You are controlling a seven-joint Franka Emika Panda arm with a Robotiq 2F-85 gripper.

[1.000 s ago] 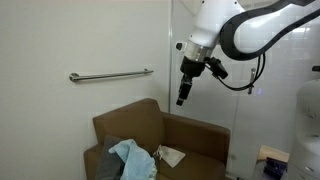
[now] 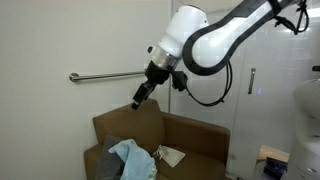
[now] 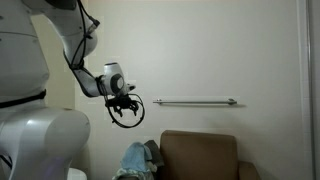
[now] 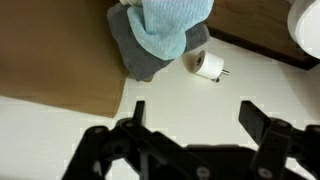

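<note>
High above a brown couch, my gripper hangs open with nothing between its fingers. In the wrist view the gripper shows its two black fingers wide apart over bare pale floor. A light blue cloth lies over a dark grey cloth at the couch's left end, well below the gripper. The wrist view shows the blue cloth bunched on the grey one near the top edge.
A white piece rests on the couch seat. In the wrist view a small white cylinder-shaped object with prongs lies beside the cloths. A metal rail runs along the wall. Open air surrounds the gripper.
The arm has swung left in exterior view 1, bringing the gripper from the right part of the couch toward the cloths' side. The couch and cloths have stayed where they were.
</note>
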